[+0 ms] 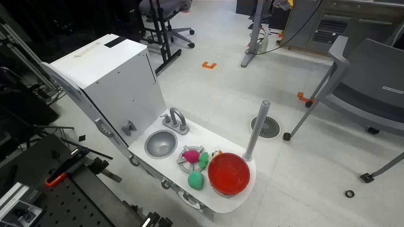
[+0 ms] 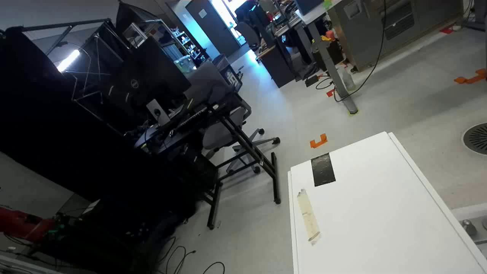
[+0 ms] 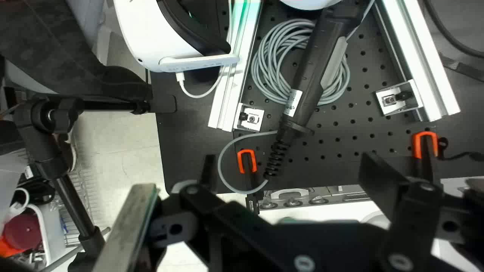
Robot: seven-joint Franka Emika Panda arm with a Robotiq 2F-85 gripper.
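Observation:
In the wrist view my gripper is open, its two dark fingers wide apart with nothing held between them. Below it lies a black pegboard table, with a sliver of the white toy kitchen past its edge. Exterior view 1 shows that kitchen's white counter (image 1: 166, 166). A red bowl (image 1: 228, 173) rests at its rounded end. Beside the bowl lie a green rounded toy (image 1: 195, 180) and a green leafy toy (image 1: 203, 160). A pink toy (image 1: 190, 155) sits on the grey burner (image 1: 184, 166). A small orange-and-white toy (image 1: 216, 152) is partly hidden behind the bowl.
A grey sink (image 1: 161, 144) and faucet (image 1: 178, 120) adjoin a tall white cabinet (image 1: 125, 87). The grey post (image 1: 259, 130) rises by the bowl. On the pegboard lie coiled cable (image 3: 267, 59), a white headset (image 3: 140, 31) and orange clamps (image 3: 240, 162).

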